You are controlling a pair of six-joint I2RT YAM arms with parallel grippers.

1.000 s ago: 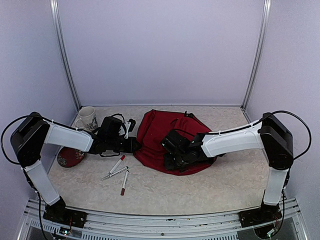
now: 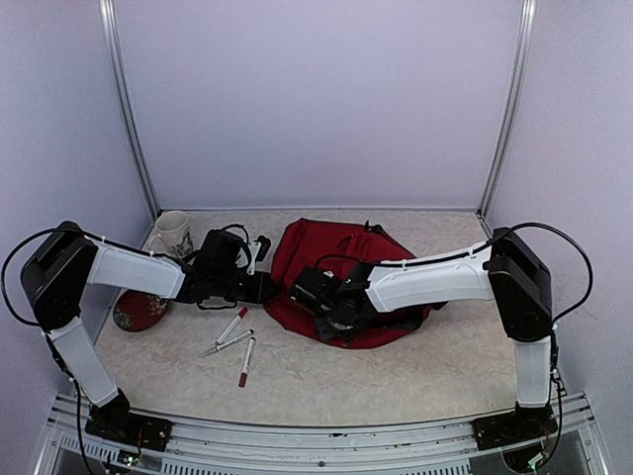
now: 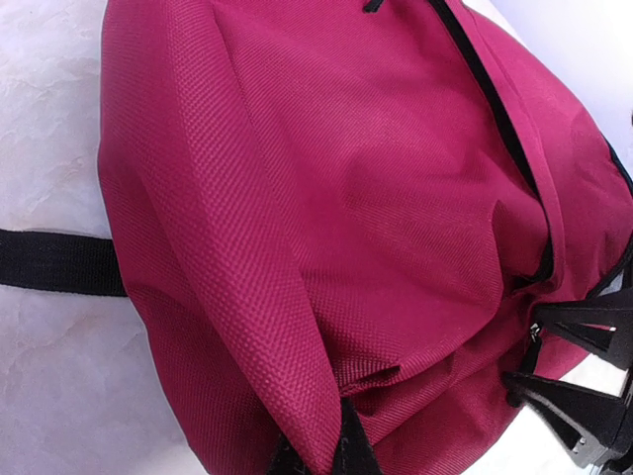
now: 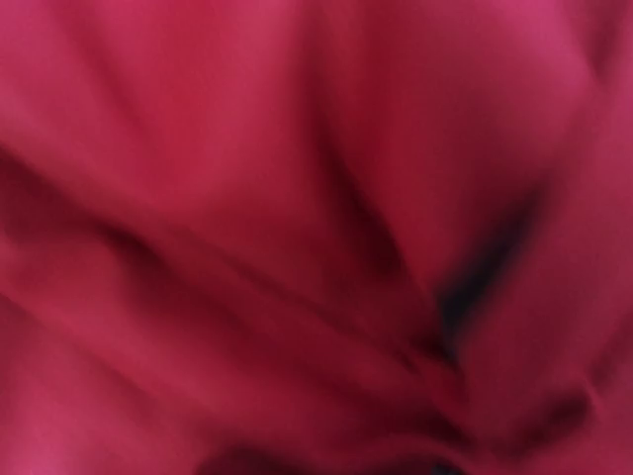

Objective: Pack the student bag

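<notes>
A red backpack lies on the table, its fabric filling most of the left wrist view, with a black zipper and strap. My left gripper is shut at the bag's left side, with fabric at its tips. My right gripper is low over the bag's front middle; in the left wrist view its fingers stand apart beside the fabric. The right wrist view shows only blurred red fabric.
Several markers lie at the front left. A white mug and a round red object sit at the far left. The front right of the table is clear.
The right gripper is now further left on the bag than a second ago. The left arm has not visibly moved.
</notes>
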